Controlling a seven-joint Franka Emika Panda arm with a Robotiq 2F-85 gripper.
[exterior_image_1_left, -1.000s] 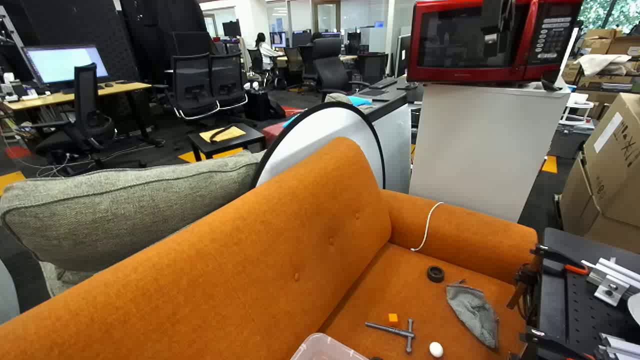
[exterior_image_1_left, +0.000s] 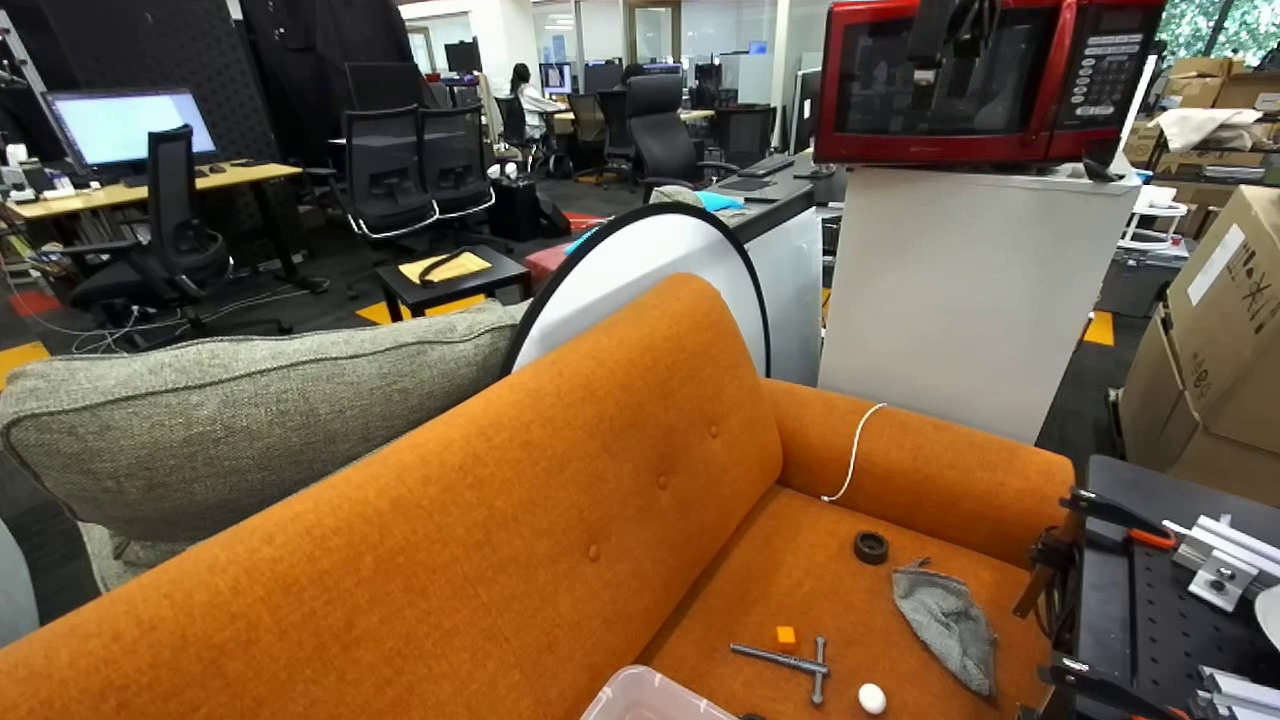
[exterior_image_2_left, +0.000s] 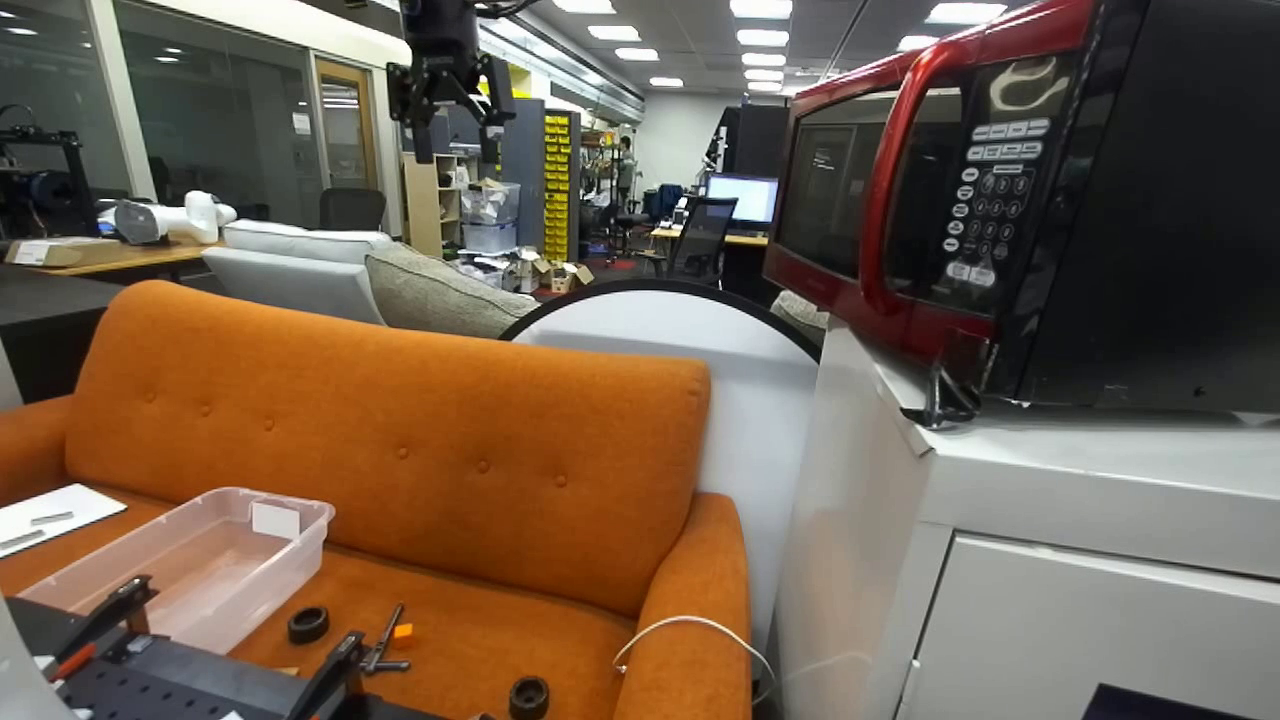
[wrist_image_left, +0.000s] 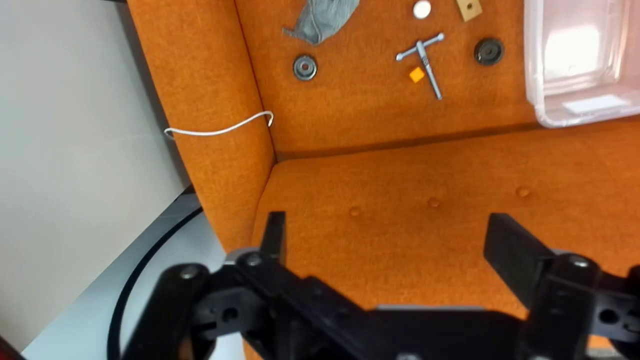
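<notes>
High above the couch, my gripper (exterior_image_2_left: 456, 150) hangs open with nothing between its fingers; the wrist view shows its two fingers (wrist_image_left: 275, 237) wide apart over the orange backrest. On the orange seat (exterior_image_2_left: 480, 618) lie a grey T-shaped tool (wrist_image_left: 427, 63), a small orange cube (wrist_image_left: 417, 74), two dark rings (wrist_image_left: 304, 68) (wrist_image_left: 489, 51), a white egg-like object (exterior_image_1_left: 872, 698), a grey cloth pouch (exterior_image_1_left: 948, 626) and a tan block with a hole (wrist_image_left: 469, 8). A white cord (wrist_image_left: 219, 131) drapes over the armrest. A clear plastic bin (exterior_image_2_left: 314, 528) stands on the seat, its visible floor empty.
A red microwave (exterior_image_1_left: 948, 84) sits on a white cabinet (exterior_image_1_left: 960, 288) beside the armrest. A black perforated table (exterior_image_1_left: 1170, 624) with clamps borders the seat front. A round white panel (exterior_image_2_left: 744, 408) leans behind the couch. The space directly beneath my gripper is clear down to the backrest.
In the first exterior view, my gripper has shifted left and slightly upward in front of the microwave. The objects on the couch have not moved.
</notes>
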